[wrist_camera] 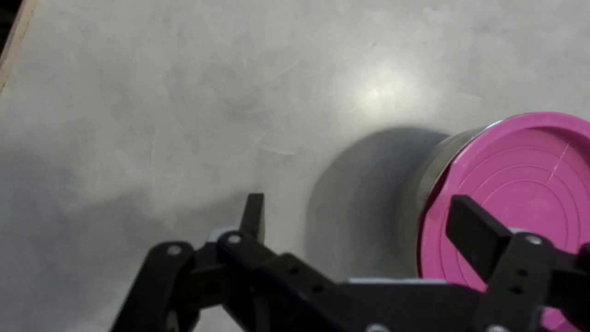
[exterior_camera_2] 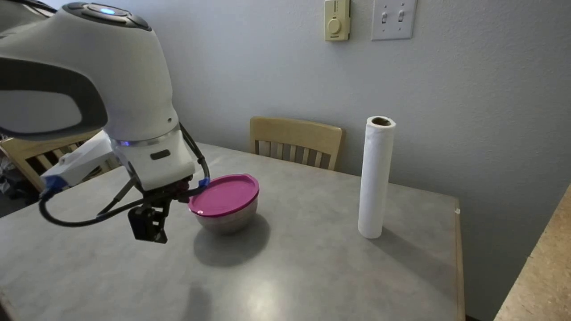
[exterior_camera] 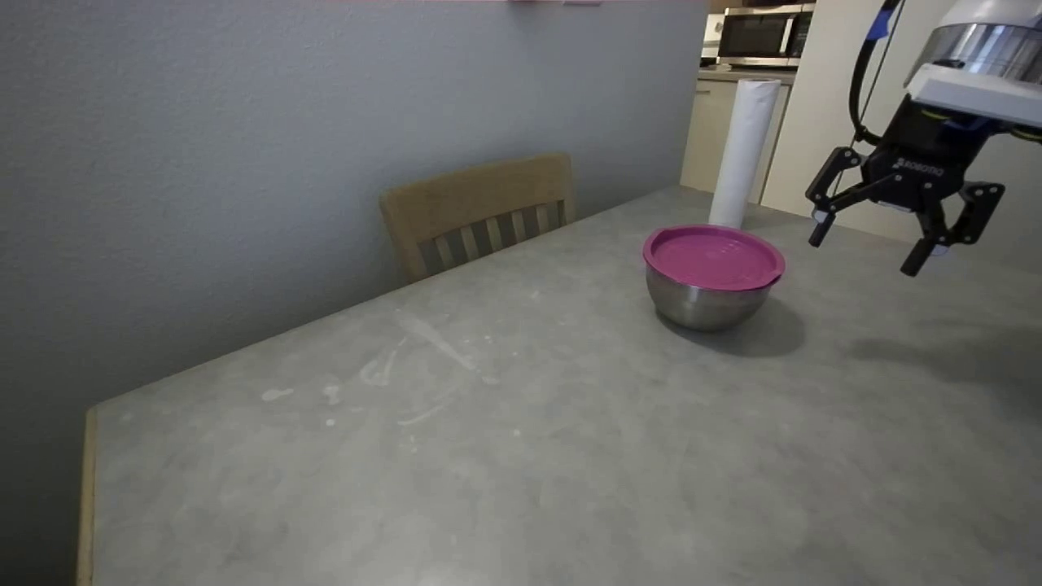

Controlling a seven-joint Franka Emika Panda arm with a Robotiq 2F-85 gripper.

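A steel bowl [exterior_camera: 705,304] stands upright on the grey table, covered by a round pink lid [exterior_camera: 715,255]. The lid [exterior_camera_2: 225,195] rests on the bowl [exterior_camera_2: 230,220] in the second exterior view too. At the right of the first exterior view, my gripper [exterior_camera: 864,253] hangs in the air beside the bowl, wide open and empty. In the wrist view the lid [wrist_camera: 525,182] lies at the right, partly hidden behind one finger of the gripper; bare table shows between the fingers.
A tall white paper roll [exterior_camera_2: 376,179] stands upright near one table edge, apart from the bowl. Wooden chairs, one with its backrest [exterior_camera: 483,210] showing, sit against the table by the wall. Most of the tabletop [exterior_camera: 488,469] is clear.
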